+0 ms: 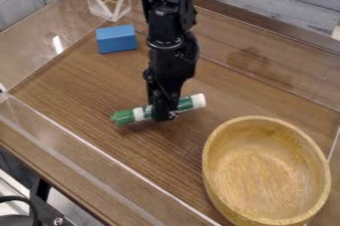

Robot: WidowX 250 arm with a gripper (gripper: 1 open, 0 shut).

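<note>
A green tube with white label and white end lies at a slant on the wooden table. My black gripper reaches down from above onto its middle and is shut on it, hiding that part of the tube.
A wooden bowl sits at the right front. A blue block is at the back left, near a clear plastic object. The table is bare on the left, beside a clear side panel.
</note>
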